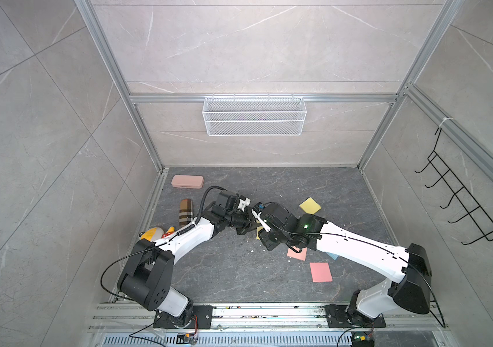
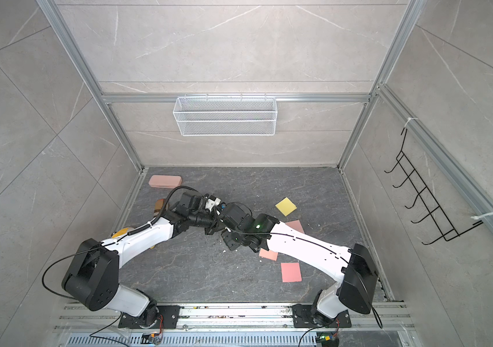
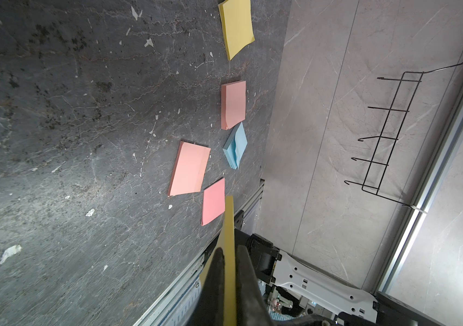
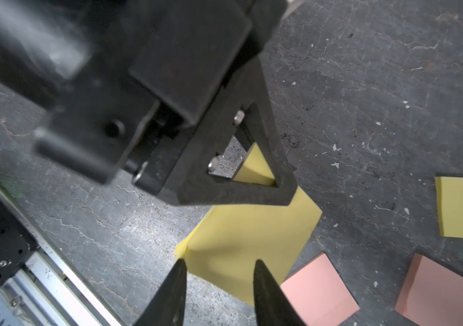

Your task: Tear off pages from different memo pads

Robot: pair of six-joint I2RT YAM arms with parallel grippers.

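My left gripper is shut on a thin yellow memo pad [image 4: 250,236], which hangs clear of the table. In the left wrist view the pad is nearly edge-on, one sheet flaring to its left; in the right wrist view its broad face shows, a lifted edge at its left corner. My right gripper stands part open before the pad's lower part, fingers apart; I cannot tell if they touch it. On the table lie a second yellow pad [image 1: 310,205], a salmon pad [image 3: 189,169], a deep pink pad [image 1: 320,272], a dusty pink pad [image 3: 233,106] and a blue pad [image 3: 235,145].
A pink case [image 1: 187,181], a brown striped item [image 1: 185,211] and a yellow-orange toy [image 1: 154,233] lie on the left, close to the left arm. A wire basket [image 1: 254,116] hangs on the back wall, a black hook rack [image 1: 460,202] on the right wall. The front middle is clear.
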